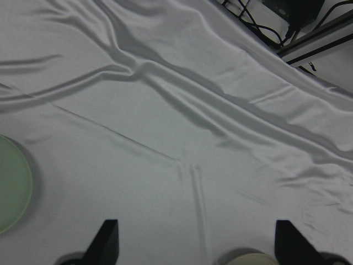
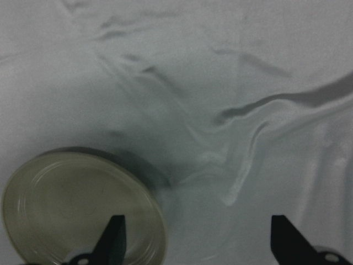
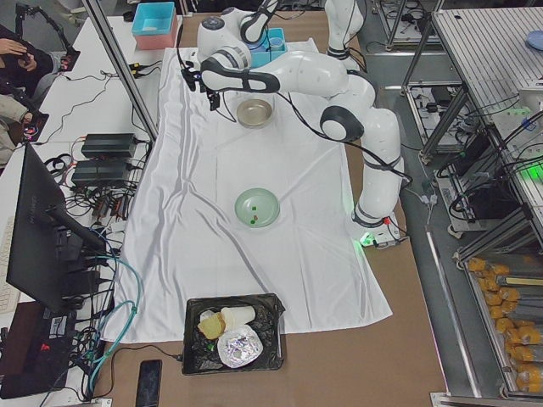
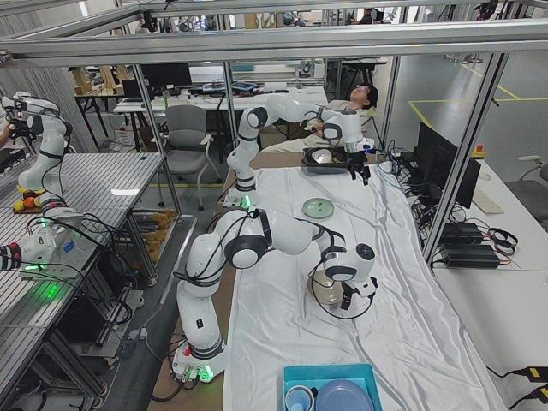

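Note:
In the camera left view, a pale green plate (image 3: 257, 208) lies mid-cloth and a beige bowl (image 3: 254, 114) near the far end. My left gripper (image 4: 360, 173) is raised over the cloth; the left wrist view shows its fingers apart, nothing between, with the plate (image 1: 12, 182) at left and part of the bowl (image 1: 248, 260) below. My right gripper is open and empty above the cloth beside the bowl (image 2: 77, 199), whose inside shows nothing clearly.
A black tray (image 3: 277, 335) holding foil and food-like items stands at one end, a blue bin (image 4: 370, 385) with dishes at the other. Frame posts, monitor (image 3: 38, 237) and cables border the cloth. Much of the cloth is clear.

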